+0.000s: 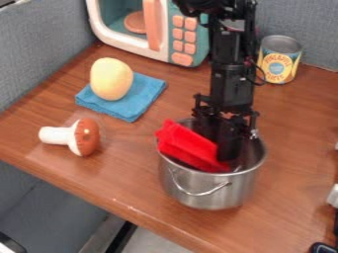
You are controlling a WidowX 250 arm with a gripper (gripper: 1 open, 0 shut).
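My black gripper [232,143] reaches down into a steel pot [205,188] with a handle, at the right of centre. A red object [188,144] leans inside the pot, sticking above the rim on the left, beside the fingers. Whether the fingers hold it cannot be seen, as the arm and pot hide their tips.
A round yellow toy [111,77] rests on a blue cloth [137,102]. A toy mushroom [74,137] lies near the left edge of the wooden table [119,173]. A toy microwave [148,30] and a can [278,59] stand at the back.
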